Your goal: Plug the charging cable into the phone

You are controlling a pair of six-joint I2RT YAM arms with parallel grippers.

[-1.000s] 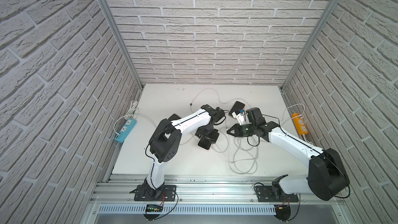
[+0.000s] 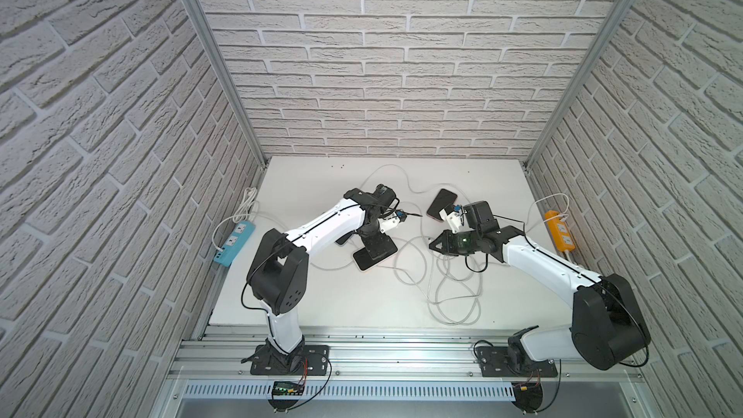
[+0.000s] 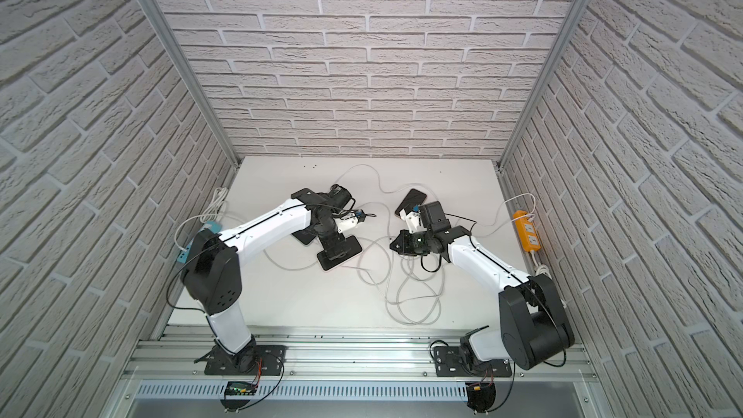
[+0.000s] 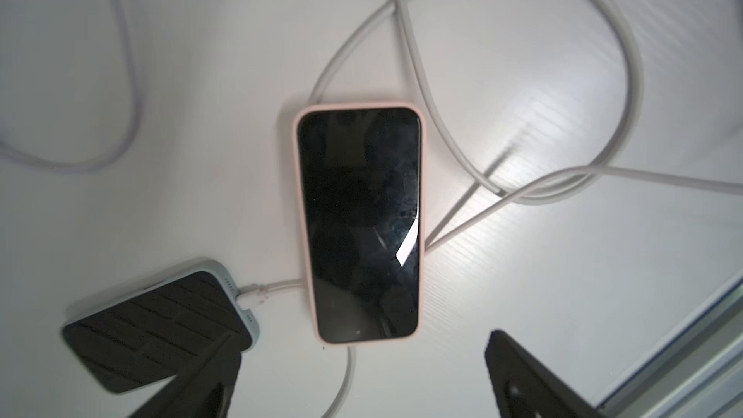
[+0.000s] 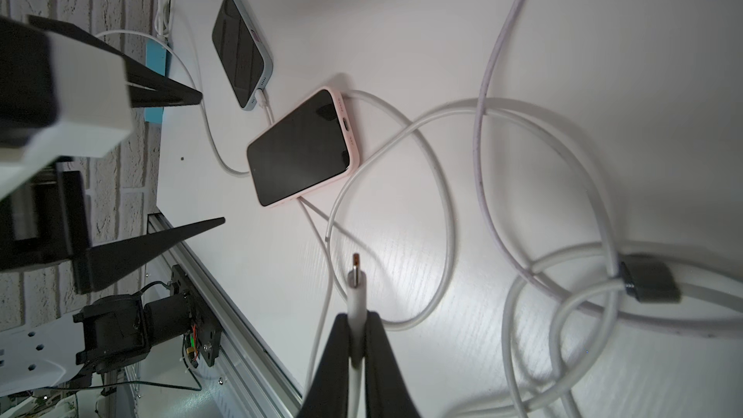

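The pink-cased phone (image 4: 360, 224) lies screen up on the white table, centred in the left wrist view. My left gripper is open above it, its fingers spread wider than the phone, with nothing between them. Across in the right wrist view, my right gripper is shut on the white charging plug (image 5: 356, 290), whose metal tip (image 5: 356, 260) points up and away from the fingers. The phone's port edge (image 5: 348, 127) faces the right side, apart from the plug. The cable trails below the gripper.
A blue-cased phone (image 4: 162, 329) with a cable plugged in lies beside the pink one. Another dark phone (image 2: 442, 203) lies at the back right. Loose cable loops (image 5: 541, 317) cover the table's middle. Power strips stand left (image 2: 234, 243) and right (image 2: 558, 230).
My left gripper has moved left and away from the pink phone, which has shifted left and slightly back. The right arm has shifted only slightly.
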